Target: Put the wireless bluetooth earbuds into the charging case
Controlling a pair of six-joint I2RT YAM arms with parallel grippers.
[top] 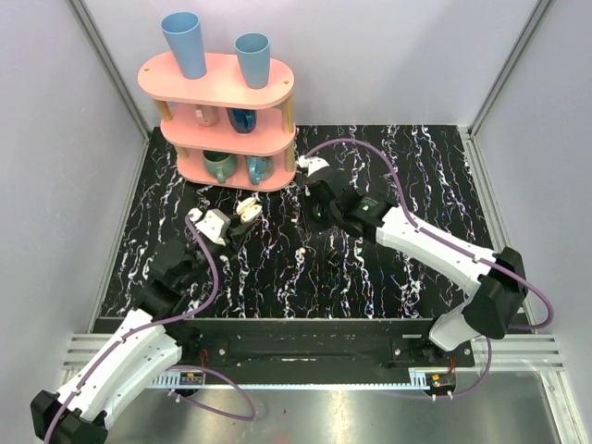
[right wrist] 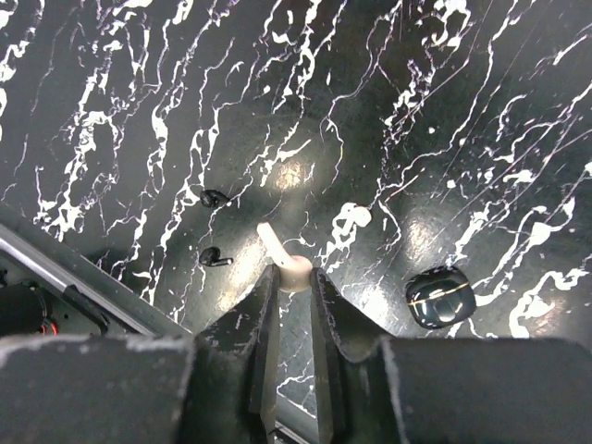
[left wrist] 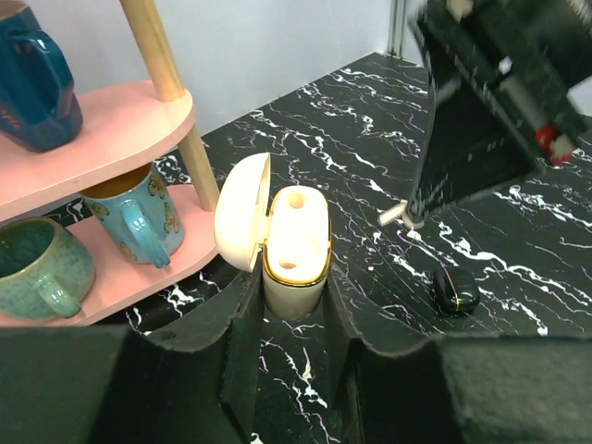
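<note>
The open white charging case [left wrist: 296, 242], two empty slots showing, is upright in my left gripper, which is shut on it; in the top view it is left of centre [top: 248, 211]. My right gripper has a white earbud [right wrist: 274, 243] between its fingertips, stem pointing up-left in the right wrist view, above the marble top. From the left wrist view this gripper is raised, right of the case, with the earbud [left wrist: 398, 211] at its tip. Two small black earbuds [right wrist: 212, 198] lie on the surface.
A closed black case [right wrist: 440, 297] lies on the marble surface [top: 416, 166]. The pink shelf [top: 236, 139] with mugs and blue cups [top: 252, 60] stands behind my left gripper. The surface's back right is clear.
</note>
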